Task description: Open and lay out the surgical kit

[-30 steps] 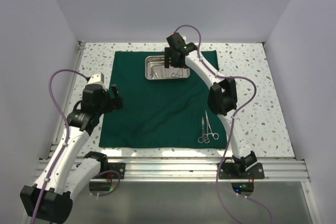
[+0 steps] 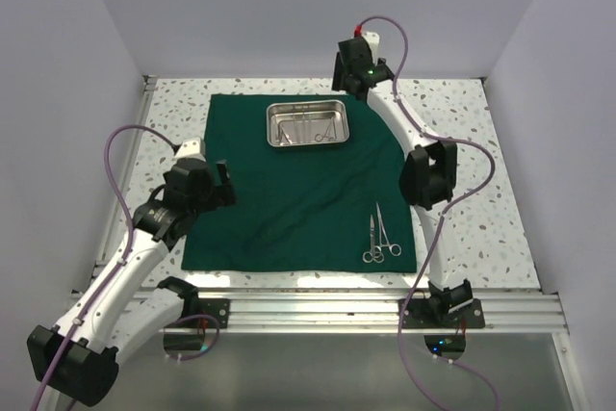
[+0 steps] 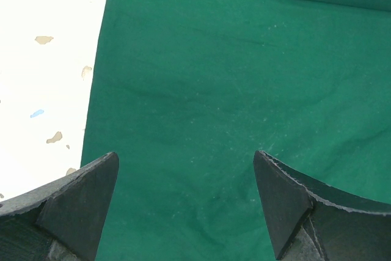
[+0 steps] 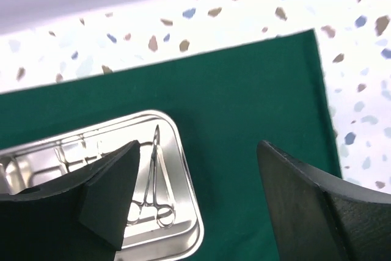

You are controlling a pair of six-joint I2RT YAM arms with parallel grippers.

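Observation:
A metal tray (image 2: 308,145) sits near the back of the green cloth (image 2: 298,199), with several instruments inside. In the right wrist view, scissor-like forceps (image 4: 151,181) lie at the tray's right end. Several ring-handled instruments (image 2: 382,238) lie together on the cloth at front right. My right gripper (image 2: 339,72) is behind and right of the tray, its fingers (image 4: 101,197) apart with nothing held; one overlaps the tray in its wrist view. My left gripper (image 2: 229,183) stands open over the cloth's left side, only cloth between its fingers.
Speckled table surface (image 2: 457,190) is bare to the right of the cloth. The cloth's middle and left front are clear. A wall rises behind the table's back edge, close to my right gripper. Purple cables trail along both arms.
My right gripper has moved from over the tray to the right and back, clear of it in the top view. The left arm has shifted slightly right and forward. The laid-out instruments have stayed put.

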